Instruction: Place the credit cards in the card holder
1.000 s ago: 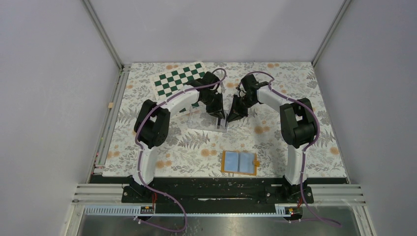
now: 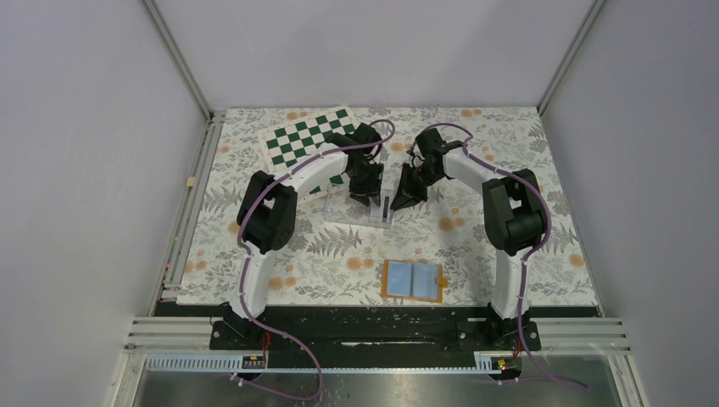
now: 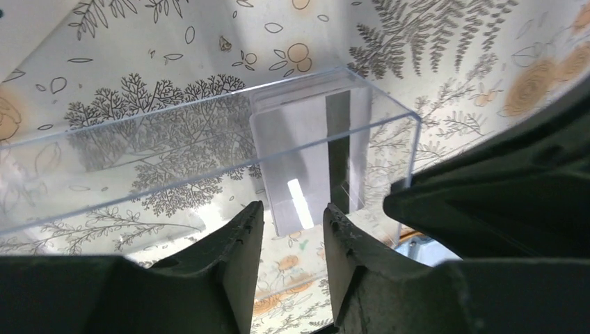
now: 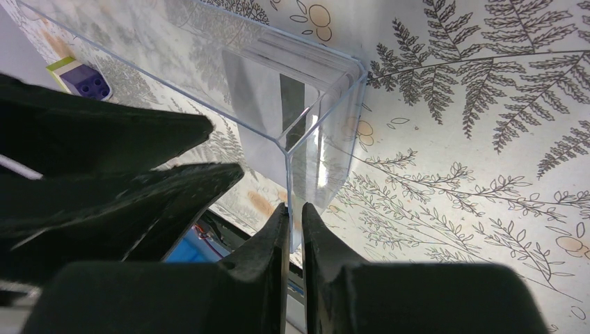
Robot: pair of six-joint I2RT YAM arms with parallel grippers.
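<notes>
The clear card holder [image 2: 345, 211] is a long see-through box lying near the middle of the table. At its right end, a pale card [image 3: 296, 163] with a black stripe leans inside the walls, with more clear or pale layers behind it that are hard to separate. Over the card, my left gripper stands open, its fingers apart and nothing gripped between them. My right gripper is shut on the holder's corner edge at that same end. Both grippers are close together in the top view.
A green-and-white checkered board [image 2: 297, 142] lies behind the holder on the left. A wooden frame with blue panels [image 2: 412, 281] rests near the front edge. In the right wrist view a purple block [image 4: 87, 82] sits beyond the holder. The right side of the table is clear.
The left gripper has shifted slightly left, with its fingers now apart. More of the striped card's face shows at the holder's right end. Right gripper and holder look unmoved.
</notes>
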